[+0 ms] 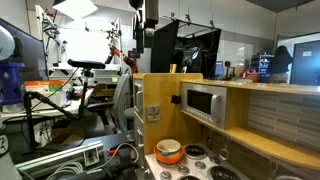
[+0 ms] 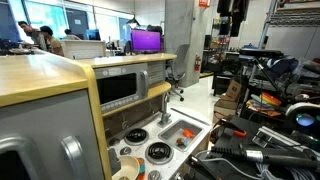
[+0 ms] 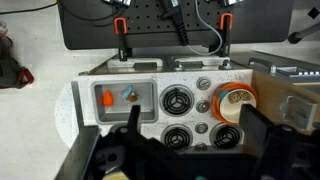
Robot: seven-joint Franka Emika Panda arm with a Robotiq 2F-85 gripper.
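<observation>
High above a toy kitchen counter (image 3: 150,133), my gripper points down and stands open. Its dark fingers (image 3: 130,128) are wide apart, with only the counter far below between them. On the stove side of the counter sits an orange pot (image 3: 222,92) holding a pale bowl (image 1: 167,146). The grey sink (image 3: 127,116) at the left of the wrist view holds a small orange item (image 3: 108,98) and a small blue-and-orange item (image 3: 130,94). Exactly what these are is too small to tell.
Several black burners (image 3: 178,137) cover the middle of the counter. A shelf with a microwave (image 1: 204,102) rises behind it, and a grey cabinet (image 2: 50,140) stands at one end. Open air surrounds the gripper.
</observation>
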